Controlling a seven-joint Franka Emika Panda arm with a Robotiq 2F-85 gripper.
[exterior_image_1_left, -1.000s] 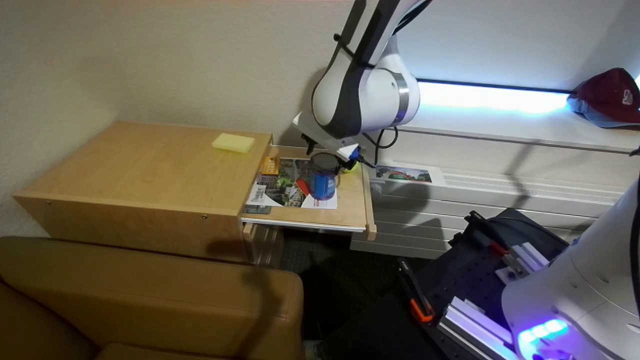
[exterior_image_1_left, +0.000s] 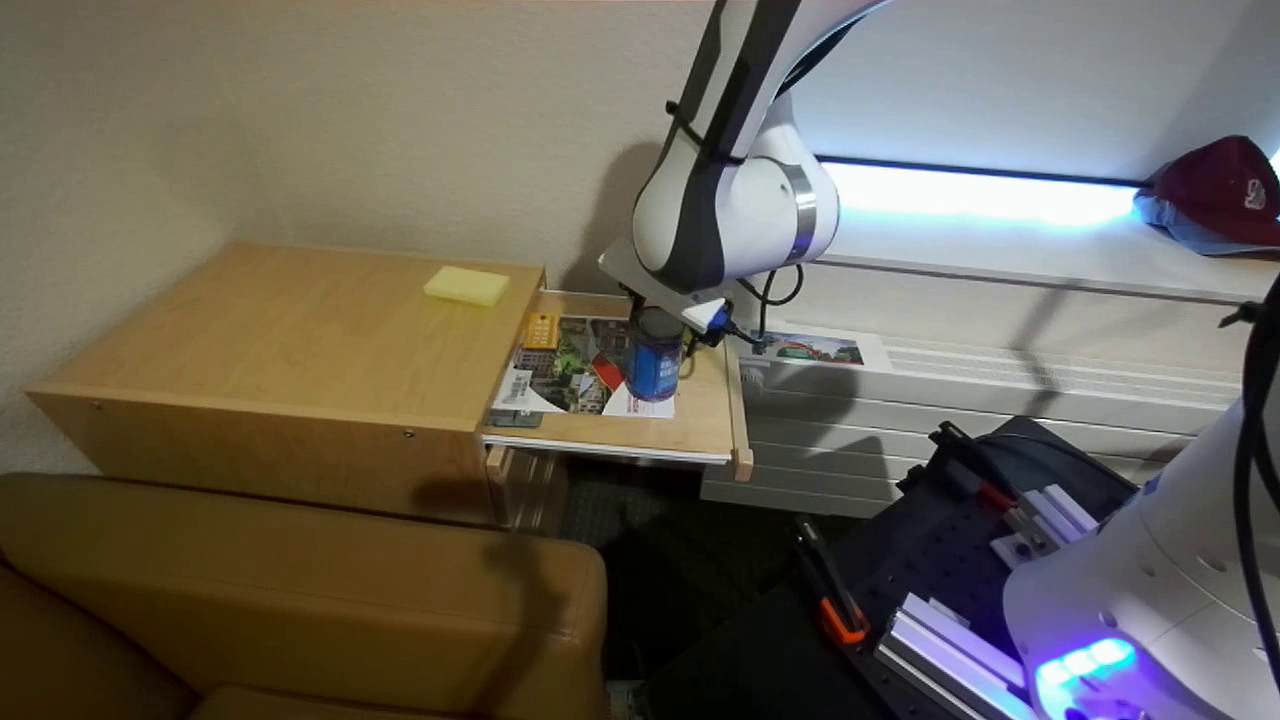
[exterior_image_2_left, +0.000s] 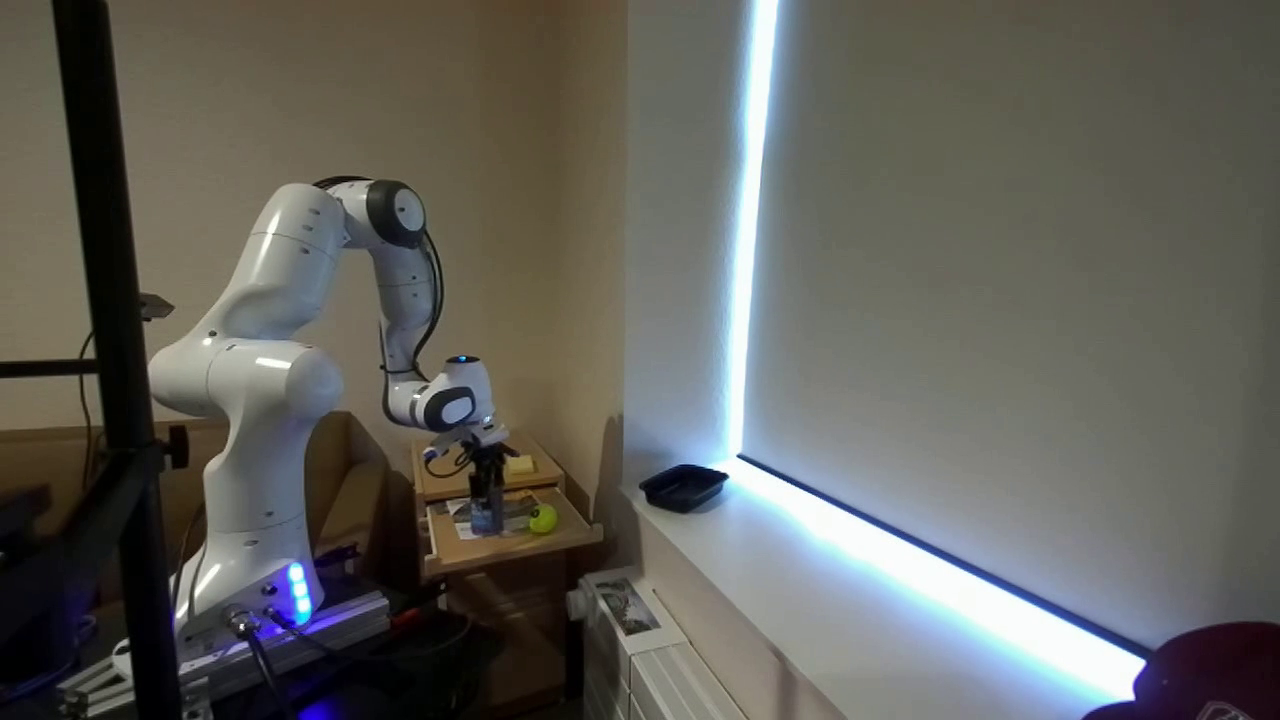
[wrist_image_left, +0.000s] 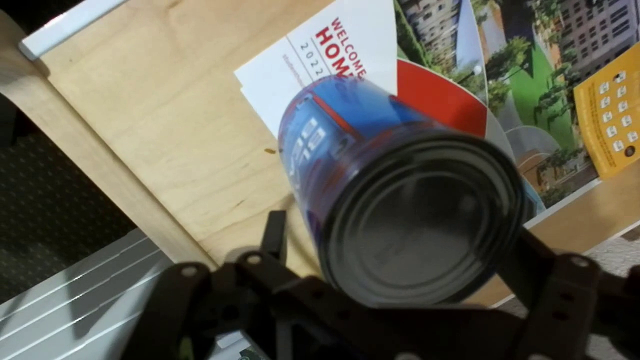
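Observation:
A blue can (exterior_image_1_left: 655, 370) with a dark metal lid stands upright in the pulled-out drawer (exterior_image_1_left: 708, 420). My gripper (exterior_image_1_left: 661, 329) is right over it, pointing down. In the wrist view, the open gripper straddles the near end of the can (wrist_image_left: 336, 126). Bare drawer floor shows between the left finger and the can, while the right finger (wrist_image_left: 528, 264) looks close against its side; contact there is unclear. A yellow-green ball (exterior_image_2_left: 543, 518) sits beside the can in exterior view 2.
Printed leaflets (wrist_image_left: 354, 36) and a yellow-orange card (wrist_image_left: 612, 114) cover part of the drawer floor. A yellow sponge (exterior_image_1_left: 467, 286) lies on the cabinet top (exterior_image_1_left: 300, 336). To the drawer's right is the radiator (exterior_image_1_left: 792, 420); a black tray (exterior_image_2_left: 684, 487) stands on the windowsill.
My gripper has come down and slightly right. The can has shifted a little to the right, and the ball is now mostly hidden in exterior view 1.

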